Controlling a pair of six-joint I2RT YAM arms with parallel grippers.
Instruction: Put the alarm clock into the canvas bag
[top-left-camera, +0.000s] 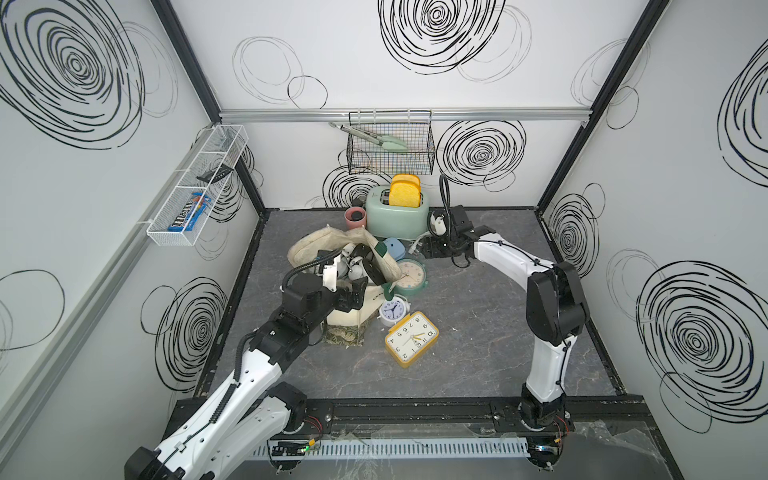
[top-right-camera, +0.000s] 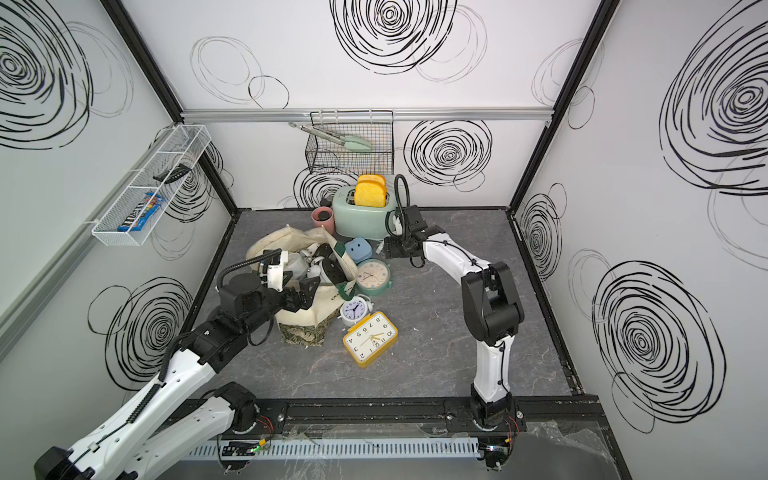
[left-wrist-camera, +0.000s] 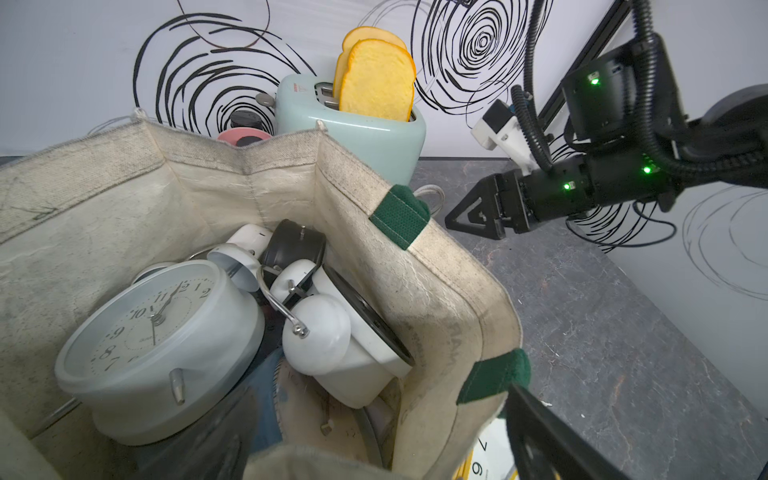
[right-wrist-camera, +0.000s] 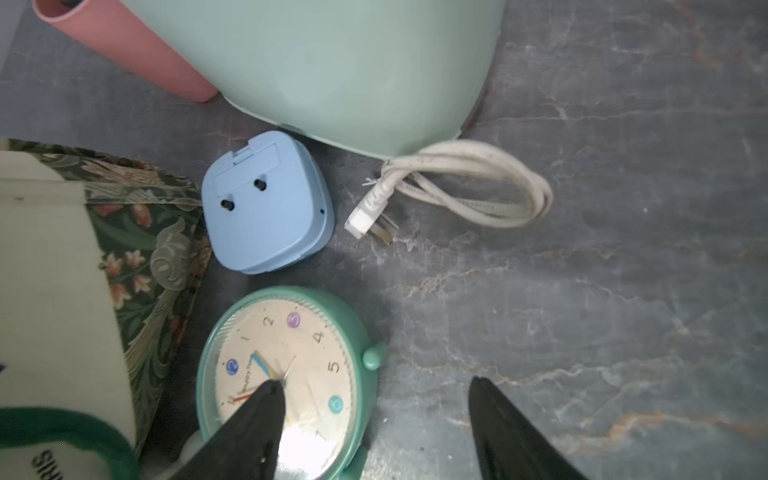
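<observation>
The canvas bag (top-left-camera: 316, 242) stands left of centre, its mouth held wide. Inside it, in the left wrist view, lie a pale round clock (left-wrist-camera: 160, 336) and a white twin-bell clock (left-wrist-camera: 320, 332). My left gripper (top-left-camera: 357, 294) is open at the bag's near side, nothing seen gripped. Outside the bag, to its right, are a light-blue clock (right-wrist-camera: 268, 204) lying face down, a green round clock (right-wrist-camera: 284, 384), a small white clock (top-left-camera: 393, 309) and a yellow rectangular clock (top-left-camera: 412, 337). Over the table right of the green clock, my right gripper has its fingers apart and empty.
Behind the clocks stands a mint toaster (top-left-camera: 397, 212) with yellow toast; its coiled white cord (right-wrist-camera: 496, 212) lies by the blue clock. A pink cup (top-left-camera: 355, 217) sits left of the toaster. Table space at the right is mostly free, apart from my right arm.
</observation>
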